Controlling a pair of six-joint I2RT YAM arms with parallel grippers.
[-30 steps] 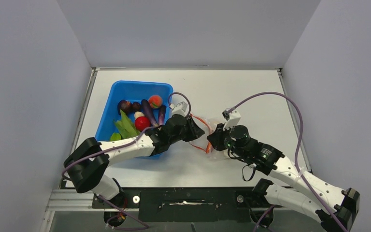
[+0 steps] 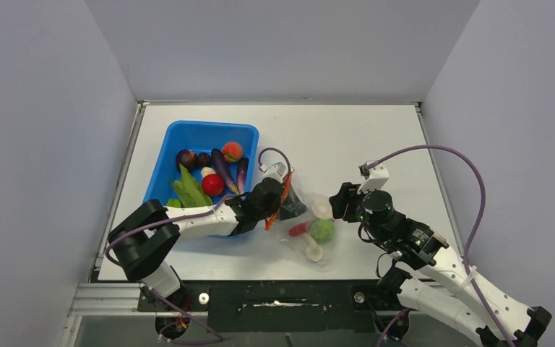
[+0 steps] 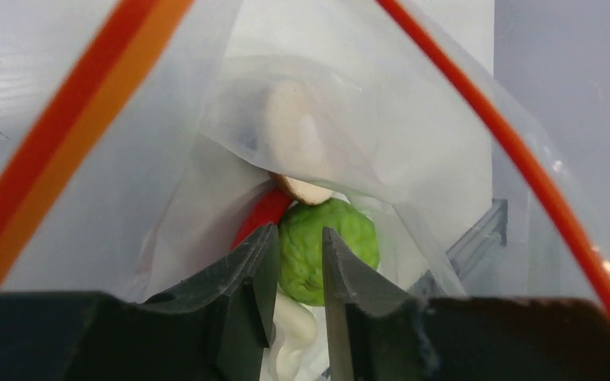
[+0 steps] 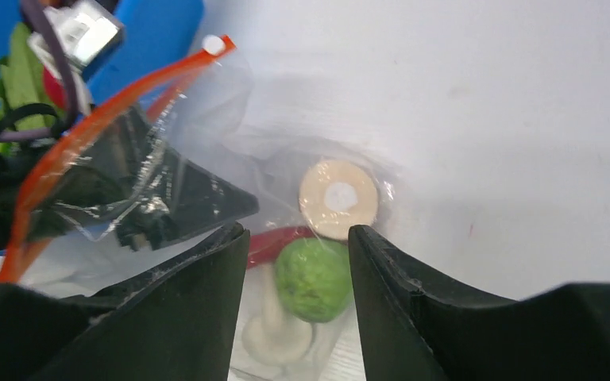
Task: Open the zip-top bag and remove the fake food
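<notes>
A clear zip top bag with an orange rim [image 4: 45, 181] gapes open on the table. My left gripper reaches in through its mouth, fingers part open with nothing held between them. Inside the bag lie a green cabbage-like piece [image 3: 349, 234], a red piece [image 3: 266, 214], a pale round slice [image 4: 338, 197] and a white mushroom-like piece [image 4: 278, 337]. The green one lies just beyond my left fingertips. To the right of the bag, my right gripper is part open above the food end, and nothing shows gripped in it.
A blue bin [image 2: 160, 163] stands at the left, holding a red tomato [image 2: 213, 185], eggplants [image 2: 222, 168], green leaves and other fake produce. The table's back and right are bare.
The right gripper has drawn away from the bag's rim to the right. The left gripper has gone into the bag's mouth, and the orange rim now sits further left around it.
</notes>
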